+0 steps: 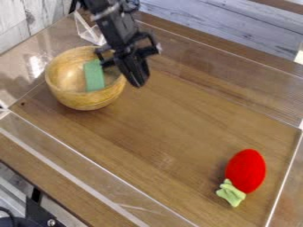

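A wooden bowl (73,97) stands at the left side of the table with a green block (92,75) inside it, toward its right part. My black gripper (129,66) is above and just right of the bowl, with nothing visible held. Its fingertips are small and dark, and their spacing is hard to make out.
A red oval object (245,169) with a pale green piece (231,194) lies at the front right of the wooden table (178,142). The middle and back right are clear. The table's edge runs along the lower left.
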